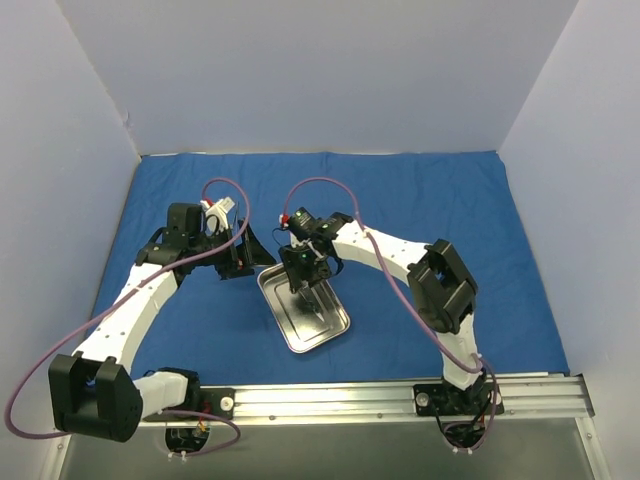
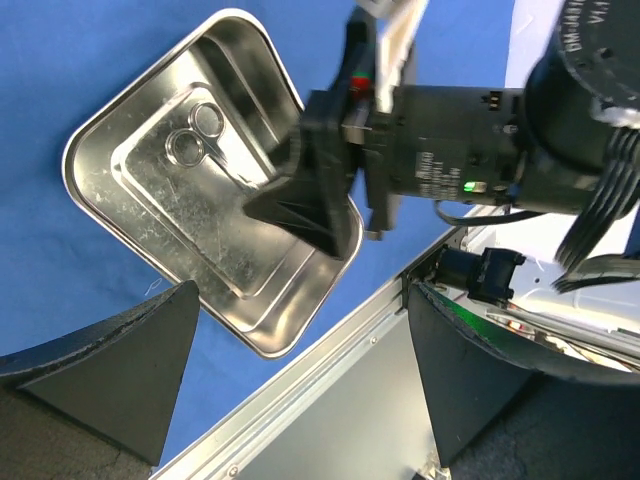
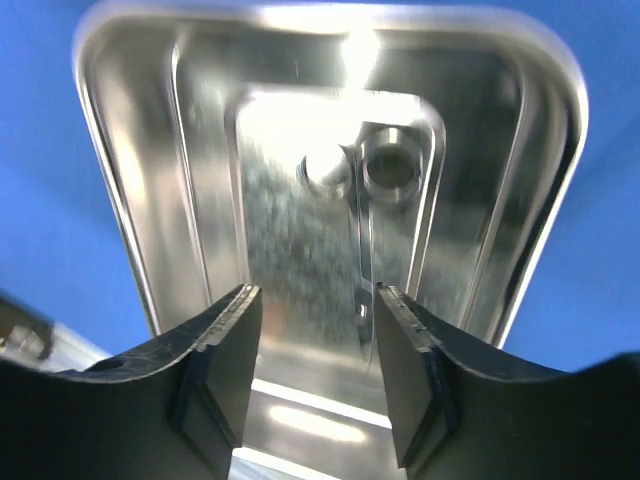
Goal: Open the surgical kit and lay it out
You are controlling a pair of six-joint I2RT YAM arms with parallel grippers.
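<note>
On the blue cloth lies a shallow metal tray, set at a slant. Inside it rests one slim ring-handled instrument, scissors or a clamp, its rings toward the far end. My right gripper is open over the tray, its fingertips short of the rings and the instrument's shaft visible between them; nothing is gripped. In the left wrist view, the right gripper hides the instrument's far tip. My left gripper hangs open and empty just beyond the tray's upper left corner.
Bare blue cloth stretches across the right and back. More free cloth lies left of the tray. A metal rail runs along the front edge, and grey walls enclose the sides. Both grippers are close together near the tray's far end.
</note>
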